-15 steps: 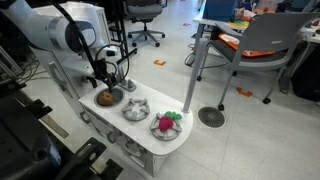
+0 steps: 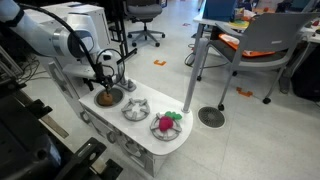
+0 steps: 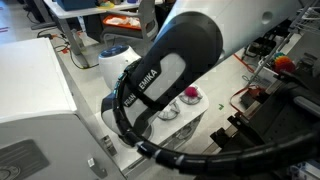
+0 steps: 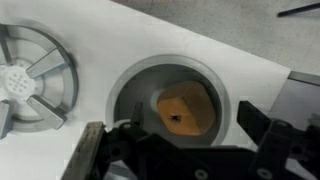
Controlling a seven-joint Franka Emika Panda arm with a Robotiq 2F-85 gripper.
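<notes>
A brown-orange block [image 4: 187, 108], like a sponge with a small dark spot, lies inside a round grey basin [image 4: 135, 88] set in the white countertop [image 4: 105, 40]. From above, my gripper spans the basin, its fingers wide open on either side with nothing held. The exterior view has the gripper [image 2: 106, 76] just above the basin [image 2: 117, 97], where the block [image 2: 105, 99] is still partly visible. In the second exterior view the arm [image 3: 140, 95] hides the basin and the fingers.
Beside the basin is a grey burner [image 2: 137, 109]. Another burner [image 2: 158, 134] carries a pink-red object [image 2: 166, 124] and a green one [image 2: 174, 115]. A faucet [image 2: 129, 84] stands behind the basin. Open floor surrounds the counter's right end.
The arm has shifted slightly left and tilted in exterior view 1, with its hand now lower than a second ago. The block and burners look unmoved.
</notes>
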